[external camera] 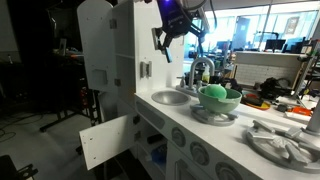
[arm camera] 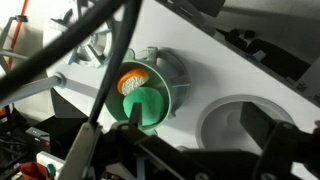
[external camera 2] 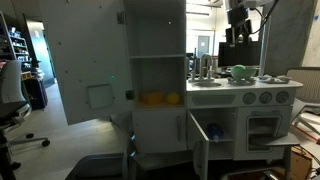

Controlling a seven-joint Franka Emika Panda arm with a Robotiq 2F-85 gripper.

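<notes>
My gripper (external camera: 178, 44) hangs high over the counter, open, with nothing visible between its fingers. In exterior view 2 the gripper (external camera 2: 238, 40) is above the counter's middle. A green pot (external camera: 220, 100) stands on the counter beside the round sink basin (external camera: 170, 98), with a bright green round item (external camera: 214, 91) in it. From the wrist, the pot (arm camera: 171, 104) lies to the left, holding the green item (arm camera: 145, 105) and an orange item (arm camera: 132, 80). The pale basin (arm camera: 235, 125) appears below, between the dark fingers.
A gray stove burner grate lies at the counter's near right. The faucet (external camera: 203, 68) rises behind the basin. A lower cabinet door (external camera: 105, 141) stands open, as does a tall upper door (external camera 2: 70, 65). Orange bowls (external camera 2: 153, 99) sit on a shelf.
</notes>
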